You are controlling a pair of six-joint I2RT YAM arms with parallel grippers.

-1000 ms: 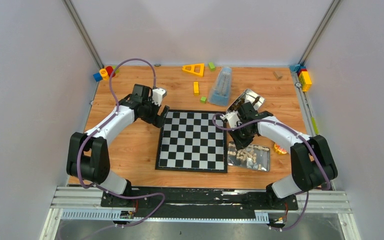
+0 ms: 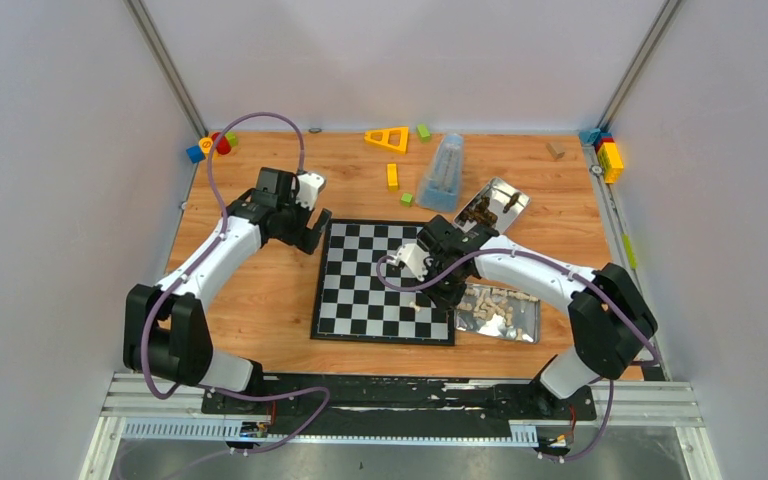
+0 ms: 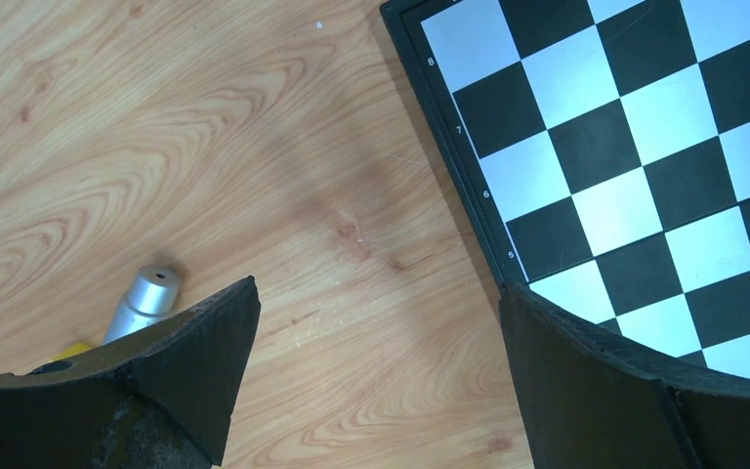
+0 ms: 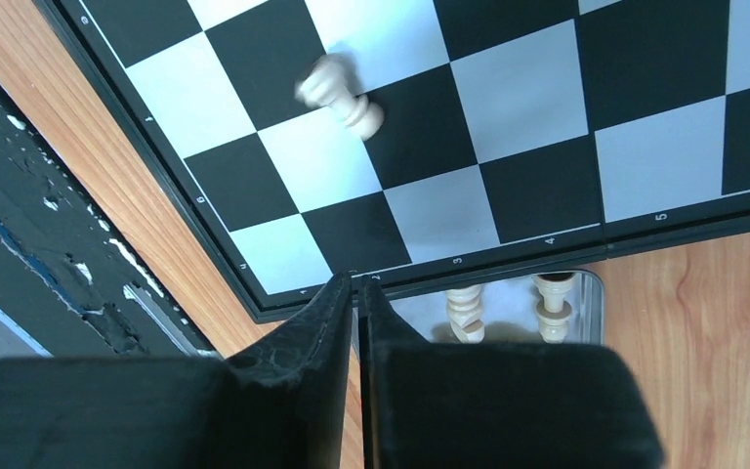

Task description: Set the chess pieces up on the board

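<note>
The chessboard (image 2: 345, 336) lies at the table's middle, bare but for one white piece (image 4: 337, 96), which looks blurred and tipped over across squares near a corner; it shows small in the top view too. White pieces lie in a metal tray (image 2: 530, 322) right of the board. My right gripper is over the board's right edge, apart from that piece, its fingertips practically together and nothing visible between them. My left gripper stands open and empty by the board's left edge.
Behind the right arm a second tray (image 2: 508, 212) holds dark pieces. A clear blue box (image 2: 443, 172), a yellow triangle (image 2: 387, 139) and small blocks lie at the back. Bare table shows left of the board.
My right arm has swung left from the white-piece tray to the board's right edge. A white piece now shows on the board, where none was visible before. My right gripper dropped this piece, and it came down on its side near the board's corner. The left arm shifted slightly left.
</note>
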